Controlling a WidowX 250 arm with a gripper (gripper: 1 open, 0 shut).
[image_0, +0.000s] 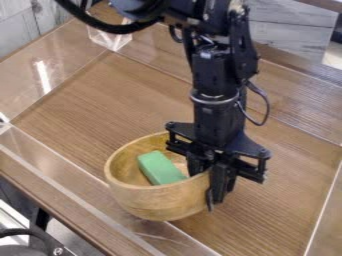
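A tan wooden bowl sits near the front of the wooden table, holding a green block. My black gripper reaches down from above at the bowl's right side and is shut on its rim; the exact contact is partly hidden by the fingers.
The wooden table is clear to the left and right of the bowl. A clear plastic object lies at the back left. A dark cable or part shows in the lower left corner.
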